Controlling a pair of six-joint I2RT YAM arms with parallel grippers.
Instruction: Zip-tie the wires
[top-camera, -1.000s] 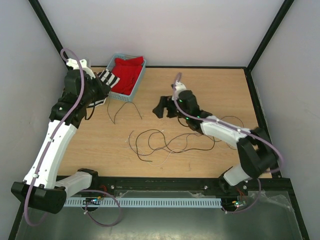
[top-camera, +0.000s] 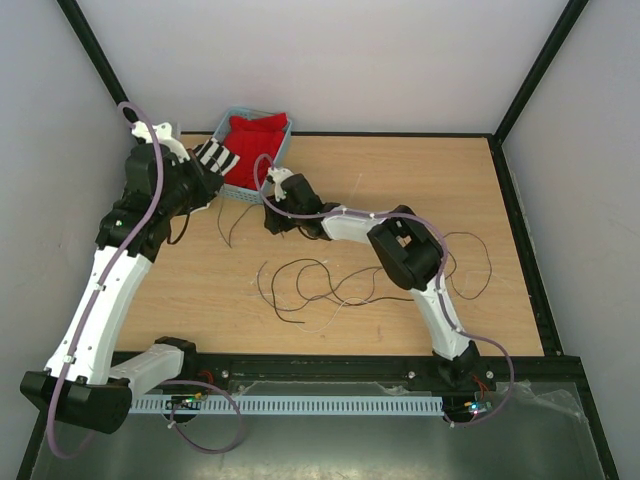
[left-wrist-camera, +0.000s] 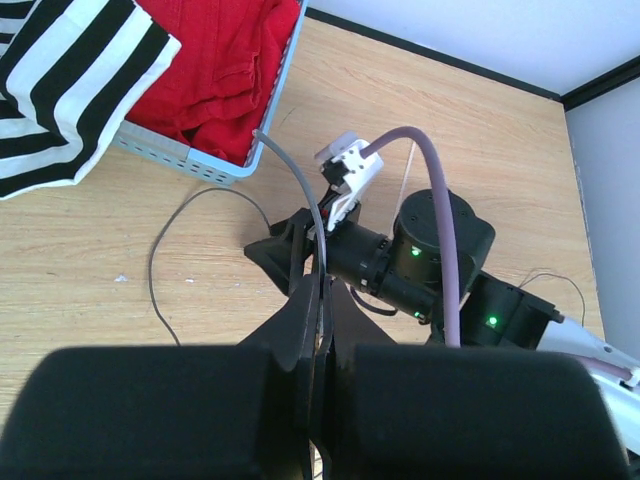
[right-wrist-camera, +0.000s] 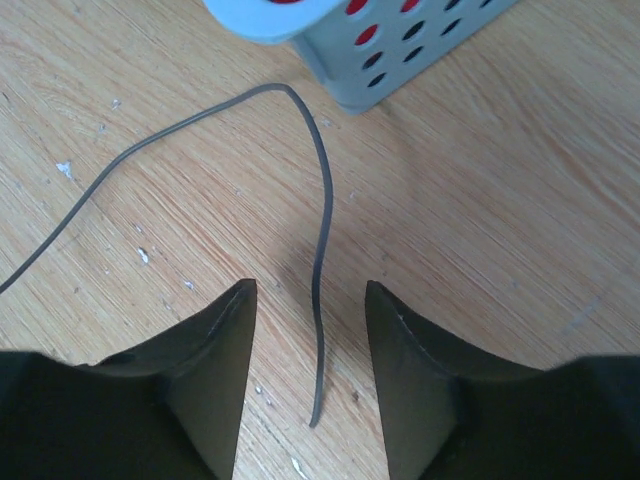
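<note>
Dark and pale wires (top-camera: 330, 292) lie loosely looped on the table's middle in the top view. A thin grey strand (left-wrist-camera: 308, 195) passes between the closed fingers of my left gripper and curves up past their tips. That gripper is raised at the left, near the basket. The same thin grey strand (right-wrist-camera: 325, 205) runs down and lies bent on the wood beside the basket. Its free end runs between the spread fingers of my right gripper, touching neither in the right wrist view. The top view shows the right gripper (top-camera: 272, 220) low over that spot.
A light blue basket (top-camera: 284, 152) with red cloth (top-camera: 250, 155) stands at the back left. Striped black-and-white cloth (left-wrist-camera: 75, 85) hangs at its left side. Bare table (top-camera: 400, 165) shows at the back right.
My right gripper has moved left across the table to the bent strand beside the basket, its arm swinging along. The left arm stays nearly still, and the looped wires have not shifted.
</note>
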